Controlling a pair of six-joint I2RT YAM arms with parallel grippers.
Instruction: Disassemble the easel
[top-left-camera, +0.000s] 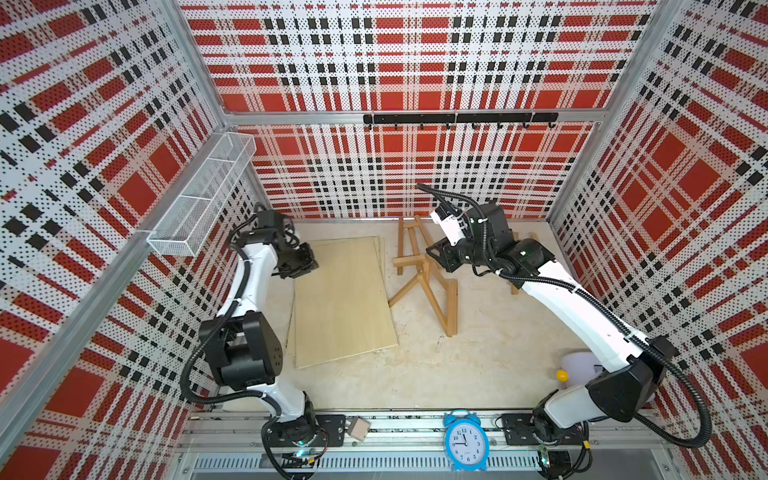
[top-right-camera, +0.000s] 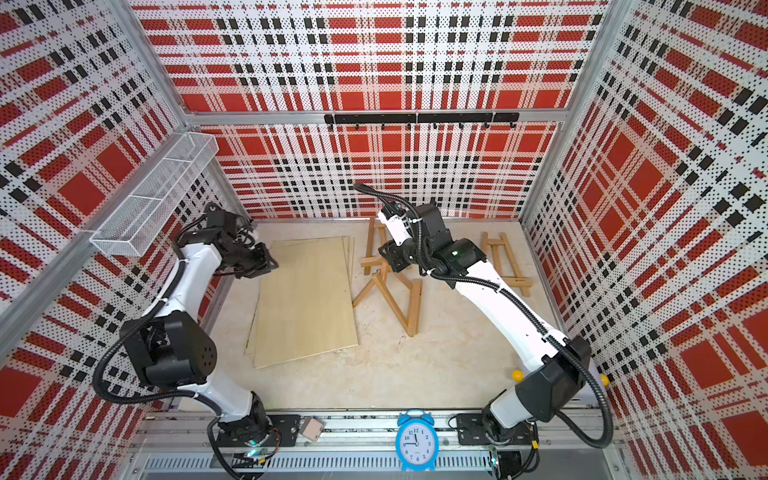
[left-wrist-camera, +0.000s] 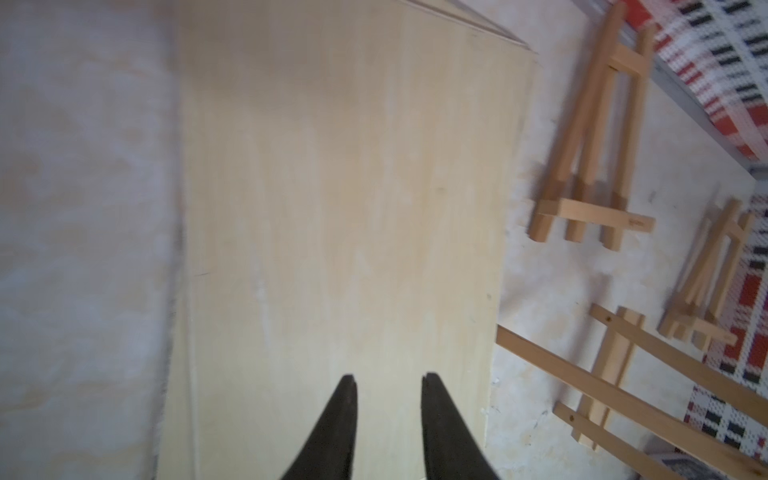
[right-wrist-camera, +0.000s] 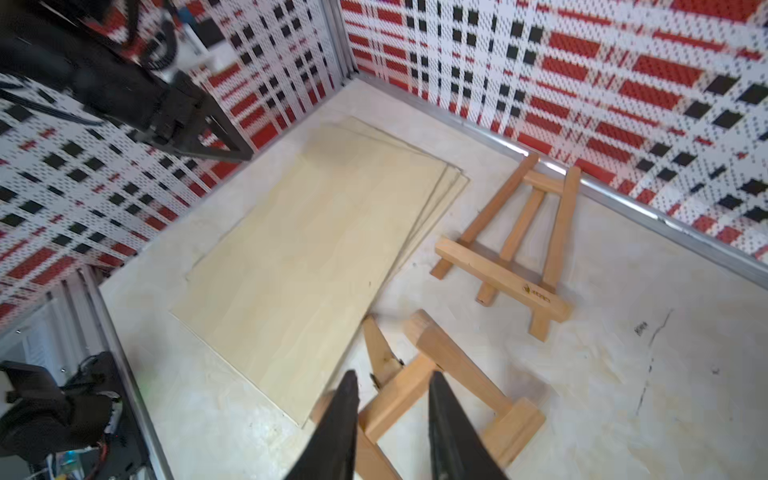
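Note:
A standing wooden easel (top-left-camera: 433, 296) is right of the thin boards, its legs spread on the table. My right gripper (top-left-camera: 433, 253) is at its upper part; in the right wrist view the fingers are apart, with an easel bar (right-wrist-camera: 398, 396) showing in the gap. Whether they touch the wood I cannot tell. My left gripper (top-left-camera: 313, 265) hovers over the left side of the boards; the left wrist view shows its fingers parted, with only board beneath. A second easel (right-wrist-camera: 512, 248) is by the back wall. A third (top-right-camera: 505, 264) is at the right, partly hidden by my right arm in the top left view.
Pale flat boards (top-left-camera: 340, 312) lie stacked, slightly askew, on the left half of the table. A white wire basket (top-left-camera: 204, 196) hangs on the left wall. Bare table (top-left-camera: 496, 352) stretches across the front right, except for a purple object with yellow knobs near the corner. A blue clock (top-left-camera: 465, 442) stands at the front edge.

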